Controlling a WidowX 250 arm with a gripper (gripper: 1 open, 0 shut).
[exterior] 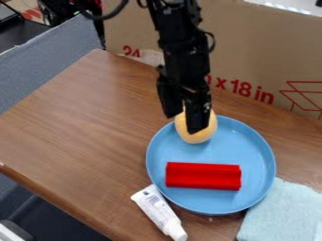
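My black gripper [183, 111] points down over the back of a light blue plate [248, 157], open, right at a pale orange-yellow rounded object [198, 134] that sits on the plate's back part. Its lower fingers partly hide that object; whether they touch it I cannot tell. In the front part of the plate lies a long red rectangular block [202, 176].
A white tube [160, 211] lies left of the plate near the table's front edge, a pale blue cloth [283, 219] at the right. The wooden table [75, 122] is otherwise clear on the left. A cardboard panel [270, 52] stands behind.
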